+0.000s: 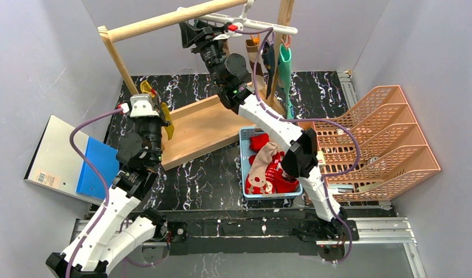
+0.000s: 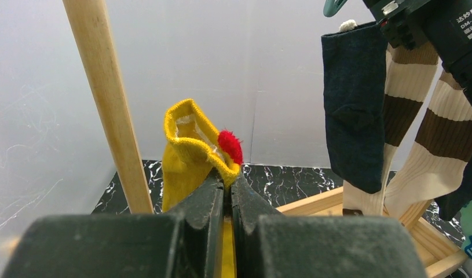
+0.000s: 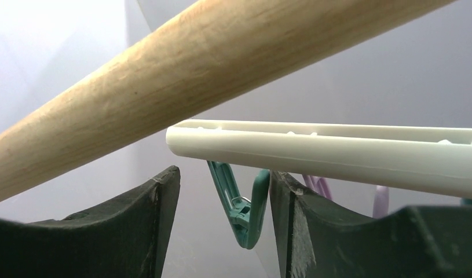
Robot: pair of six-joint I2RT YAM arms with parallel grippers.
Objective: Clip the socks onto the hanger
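A yellow sock (image 2: 187, 156) with a red patch is pinched upright in my shut left gripper, beside the frame's left post (image 1: 120, 69). My right gripper stands part open around a green clip (image 3: 258, 202) hanging from the white hanger bar (image 3: 349, 159), its right finger close to the clip. Dark, striped and teal socks (image 1: 284, 69) hang from the hanger at the right.
A blue basket (image 1: 245, 196) of red and beige socks sits on the table. A wooden tray (image 1: 193, 133) lies under the frame, a pink rack (image 1: 395, 168) at the right, folders (image 1: 59, 162) at the left.
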